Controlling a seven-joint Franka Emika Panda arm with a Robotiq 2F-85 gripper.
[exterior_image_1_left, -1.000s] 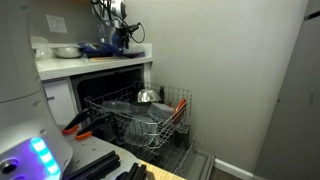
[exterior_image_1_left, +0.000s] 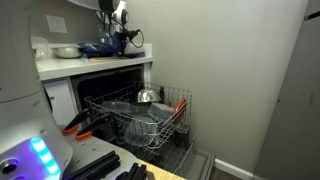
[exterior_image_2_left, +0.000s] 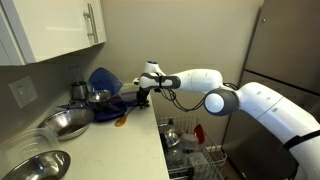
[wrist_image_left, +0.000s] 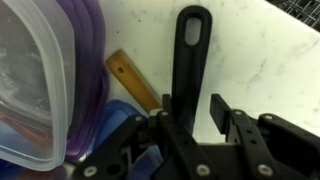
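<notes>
A black handle (wrist_image_left: 192, 45) with a hanging hole lies on the white counter in the wrist view. My gripper is over its lower part, the fingers on either side and a gap showing at the right one. The handle's lower end is hidden behind the gripper. Left of it is a wooden handle (wrist_image_left: 133, 80). In exterior view 2 the gripper (exterior_image_2_left: 142, 101) is low at the counter's far end, beside blue items; what lies between its fingers is too small to tell there.
Clear plastic containers (wrist_image_left: 35, 75) crowd the gripper's left side. Metal bowls (exterior_image_2_left: 68, 122) stand along the wall, with a blue colander (exterior_image_2_left: 103, 80) behind. Below the counter, the dishwasher rack (exterior_image_1_left: 150, 125) is pulled out, holding a metal bowl (exterior_image_1_left: 148, 96). The near counter (exterior_image_2_left: 120, 155) has free room.
Over the last second the arm's wrist and gripper have shifted slightly at the counter's far end. The rack and the dishes look unchanged.
</notes>
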